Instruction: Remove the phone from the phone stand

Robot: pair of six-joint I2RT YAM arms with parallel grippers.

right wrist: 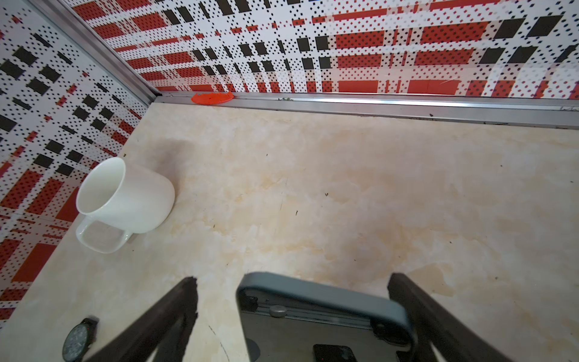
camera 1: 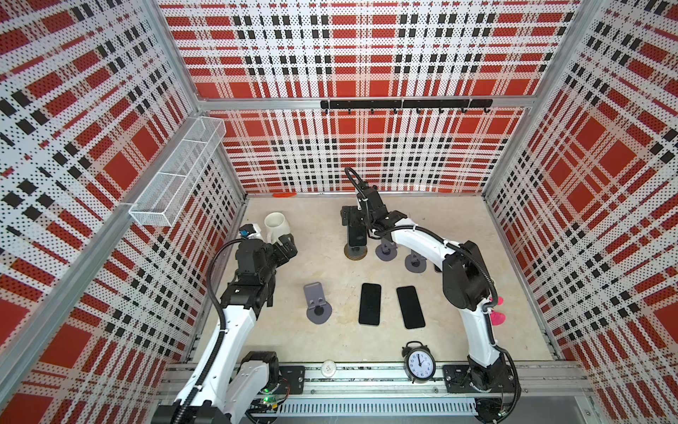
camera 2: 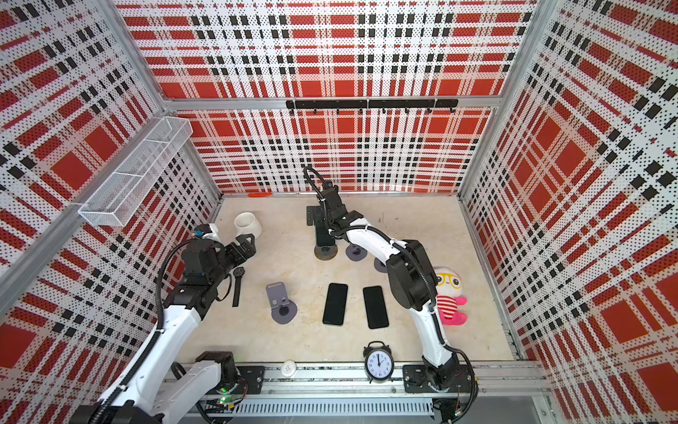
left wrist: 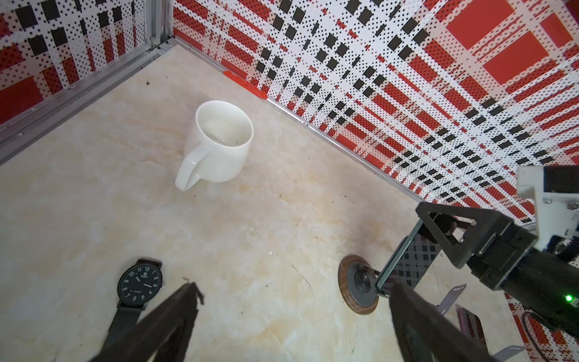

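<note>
The black phone (camera 1: pixel 357 236) leans upright on a round wooden-based phone stand (camera 1: pixel 355 253) at the back middle of the table. My right gripper (camera 1: pixel 355 215) is at the phone's top end. In the right wrist view the phone's upper edge (right wrist: pixel 325 295) lies between the part-open fingers; a gap shows at its left side, while the right finger (right wrist: pixel 416 301) is against or very near its right side. From the left wrist view, the stand (left wrist: pixel 360 284) and the phone's side are clear. My left gripper is open and empty, near the white mug.
The white mug (left wrist: pixel 217 144) and a black watch (left wrist: pixel 140 283) are at the left. Two phones (camera 1: pixel 370 304) lie flat in front, and a grey stand (camera 1: pixel 317 304) is left of them. More grey stands (camera 2: pixel 356 251) are close on the right. An alarm clock (camera 1: pixel 419 363) is at the front edge.
</note>
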